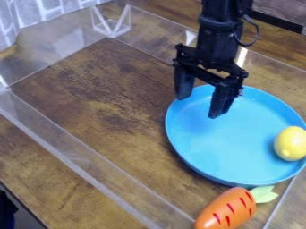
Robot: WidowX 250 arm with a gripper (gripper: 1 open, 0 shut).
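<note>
My gripper (202, 98) hangs over the back left part of a blue plate (227, 141), its black fingers apart and low near the plate, with nothing visible between them. A yellow lemon-like toy (291, 143) lies on the plate's right side. An orange toy carrot (227, 210) with a green top lies on the wooden surface in front of the plate.
The wooden floor (84, 107) left of the plate is clear. Clear plastic walls (102, 27) edge the area at the back and along the left.
</note>
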